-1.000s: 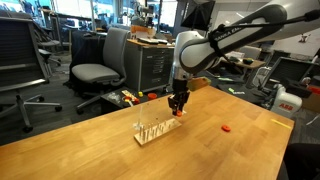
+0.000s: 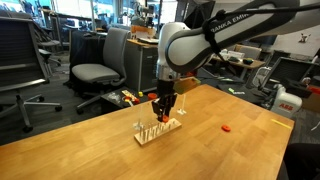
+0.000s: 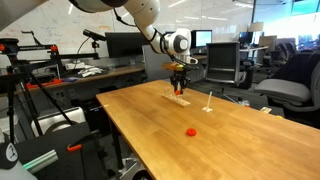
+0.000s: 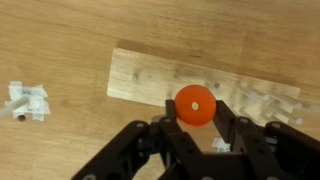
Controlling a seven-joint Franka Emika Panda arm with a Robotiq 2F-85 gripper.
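A round orange-red piece (image 4: 195,105) is held between the fingertips of my gripper, which is shut on it. Below it in the wrist view lies a pale wooden board (image 4: 140,76), with several light pegs (image 4: 270,103) towards its right end. In exterior view 1 the gripper (image 2: 164,108) stands over the right part of the board (image 2: 150,134), with the red piece (image 2: 165,119) just under its fingers. Whether the piece touches the board or a peg is hard to tell.
Another red piece (image 2: 226,128) lies alone on the table to the right. A thin white upright peg (image 3: 208,102) stands on the table, its base taped; a similar one (image 4: 18,104) shows at the wrist view's left edge. The near table is clear.
Over the last second the gripper has moved left and a little downward in exterior view 1, bringing the red piece from the board's right end to over the board.
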